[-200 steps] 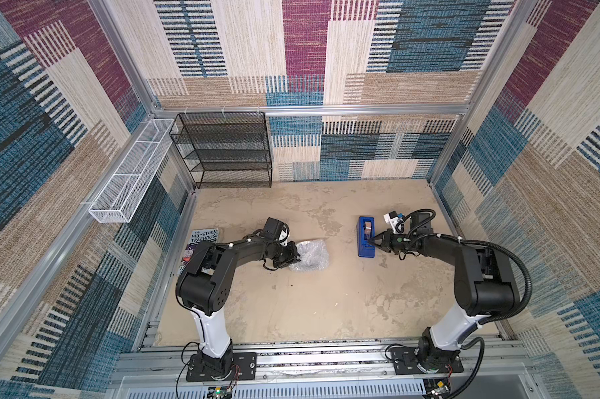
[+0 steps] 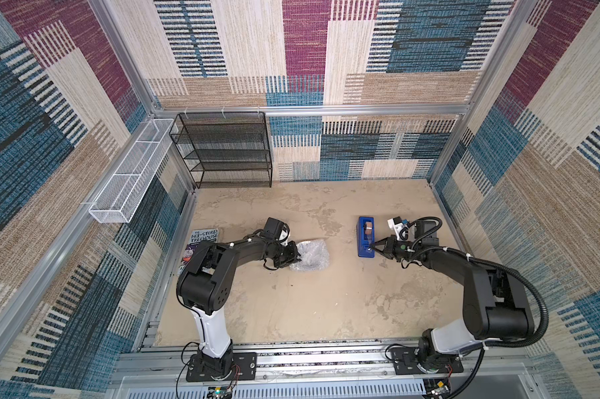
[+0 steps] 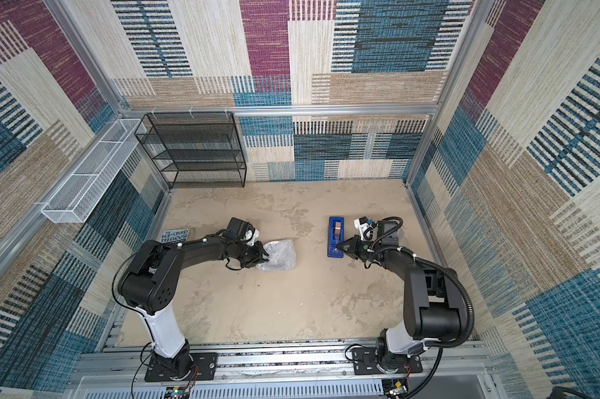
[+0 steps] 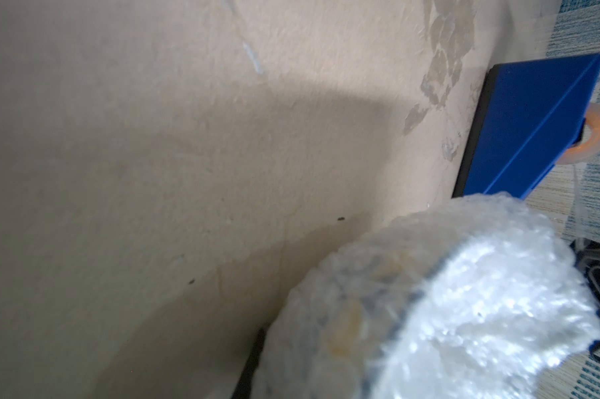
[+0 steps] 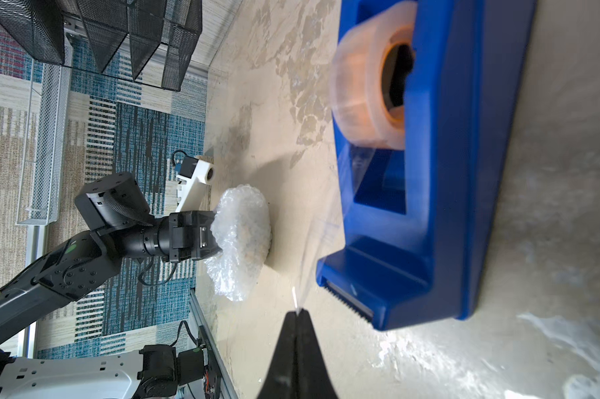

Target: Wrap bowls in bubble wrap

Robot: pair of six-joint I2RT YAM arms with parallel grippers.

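A bundle of bubble wrap [image 2: 311, 255] sits left of the table's middle, bulky and rounded. Dark and yellowish patches of what it encloses show faintly through the bubble wrap [image 4: 406, 279] in the left wrist view. My left gripper [image 2: 296, 256] is shut on the bundle's left side; its fingers are mostly hidden. A blue tape dispenser [image 5: 439, 166] carries a clear tape roll [image 5: 373, 79]. From the roll, a clear strip of tape [image 5: 313, 246] stretches to the fingertips of my right gripper, which is shut on its end, just off the dispenser's toothed edge.
A book [image 2: 205, 236] lies at the left behind the left arm. Black mesh shelves [image 2: 226, 149] stand at the back left, and a white wire basket [image 2: 133, 173] hangs on the left wall. The front middle of the table [image 2: 326, 306] is clear.
My right gripper has shifted toward the table's front, from beside the roll to near the front end of the dispenser. The left arm and the bundle have stayed still.
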